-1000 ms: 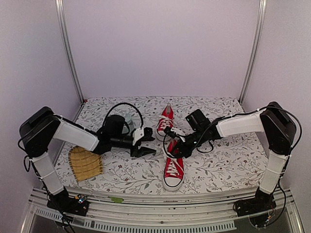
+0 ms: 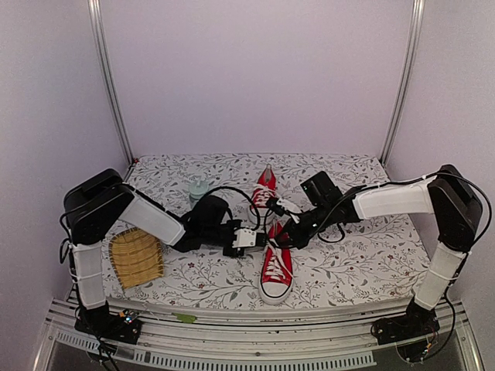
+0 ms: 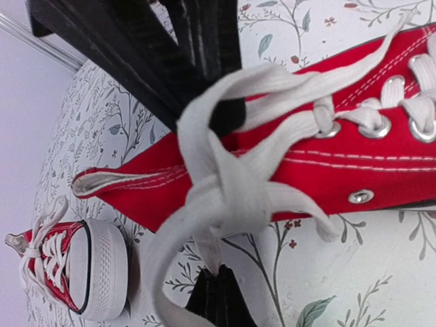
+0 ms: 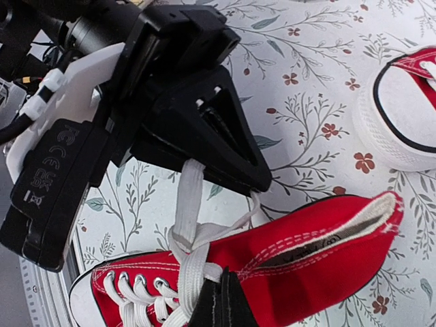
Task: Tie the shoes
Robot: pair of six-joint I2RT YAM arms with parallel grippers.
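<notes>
The near red shoe [image 2: 276, 272] lies sole down with its toe toward the front edge, both grippers at its ankle opening. In the left wrist view, a white lace [image 3: 231, 197] forms a knot with a large loop over the shoe. My left gripper is shut below that knot; a lace strand runs to its tips, and whether they pinch it is unclear. In the right wrist view my right gripper is shut on a lace beside the knot. The far red shoe [image 3: 54, 262] has its laces tied.
A woven mat [image 2: 136, 257] lies at the left, and a pale blue object [image 2: 199, 189] stands behind the left arm. Both arms crowd closely over the near shoe. The patterned tabletop [image 2: 371, 270] is clear on the right.
My left gripper has moved right, from beside the near shoe to its ankle opening, close to the right gripper. The right arm has shifted slightly; the shoes have stayed put.
</notes>
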